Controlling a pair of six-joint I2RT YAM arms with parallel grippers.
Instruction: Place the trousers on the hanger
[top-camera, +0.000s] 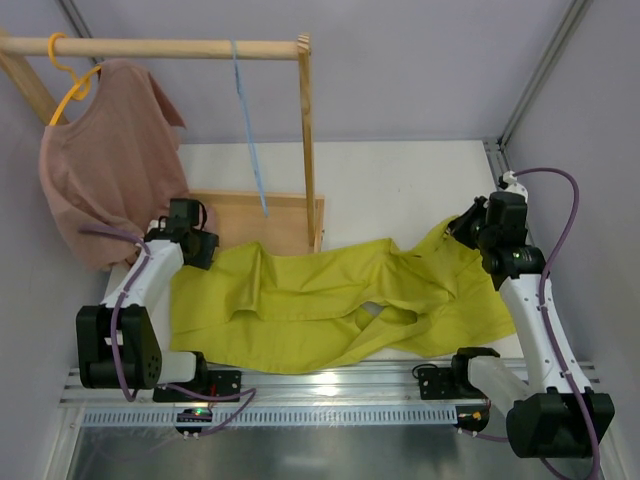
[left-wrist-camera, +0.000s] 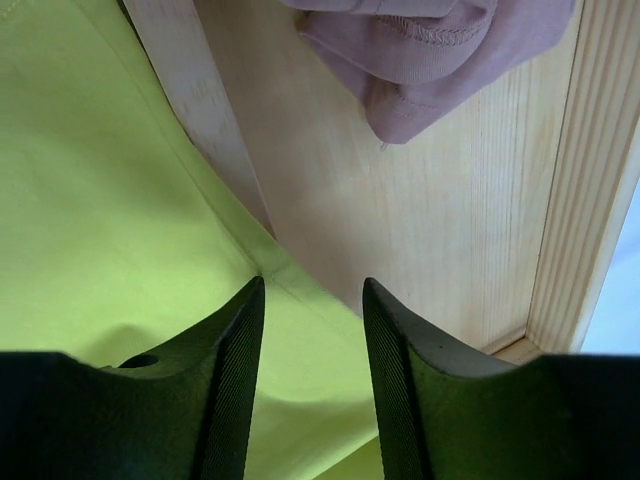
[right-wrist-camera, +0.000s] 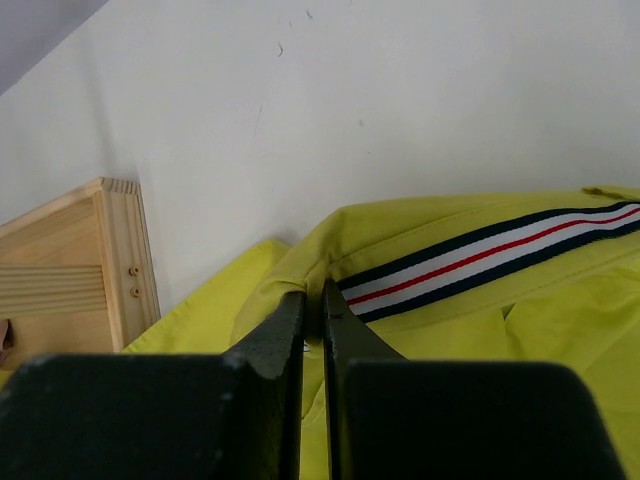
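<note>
Yellow-green trousers lie spread along the front of the table. At their right end my right gripper is shut on the cloth beside a striped waistband, with that part lifted. At the left end, my left gripper stands part open over the far edge of the cloth, its fingers apart; whether cloth lies between them is hard to tell. From the wooden rail hangs a blue hanger, seen nearly edge-on, above the trousers' far side.
A pink shirt hangs on an orange hanger behind the left arm. The rack's wooden post and base stand behind the trousers. White table lies bare at the back right.
</note>
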